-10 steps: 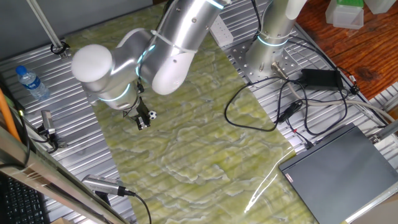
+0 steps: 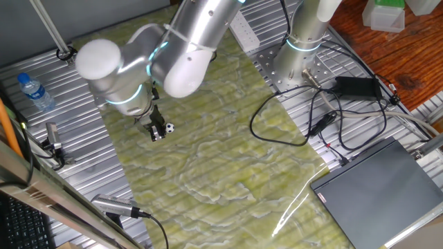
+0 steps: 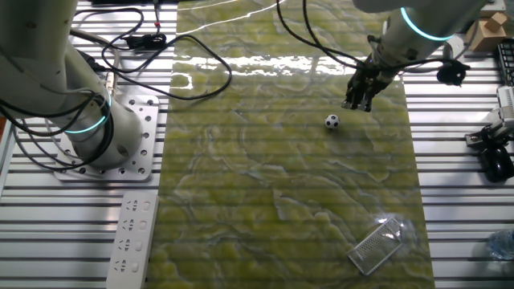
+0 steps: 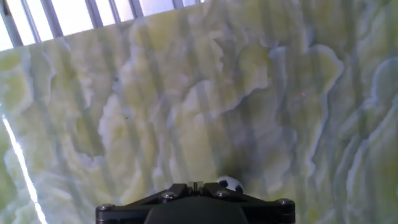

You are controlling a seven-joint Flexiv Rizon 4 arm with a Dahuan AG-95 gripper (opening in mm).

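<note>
A small black-and-white ball, patterned like a football (image 2: 171, 128), rests on the green marbled mat (image 2: 208, 166). My gripper (image 2: 160, 135) hangs over the mat right next to it, pointing down. Exterior view 2 shows a gap between the ball (image 3: 332, 121) and the gripper (image 3: 356, 107), which is above the mat. In the wrist view the fingers of the gripper come together at the bottom centre, with nothing visible between them. Part of the ball (image 4: 231, 184) peeks out just right of the fingertips, its lower part hidden behind the gripper.
A clear, flat grater-like item (image 3: 376, 246) lies on the mat. Beside the mat are a power strip (image 3: 132, 239), a dark laptop-like slab (image 2: 384, 197), looped black cables (image 2: 252, 124) and a water bottle (image 2: 36, 93). Much of the mat is bare.
The arm and gripper have shifted slightly left in exterior view 1 since a second ago, with a small turn of the gripper. The ball has stayed in place.
</note>
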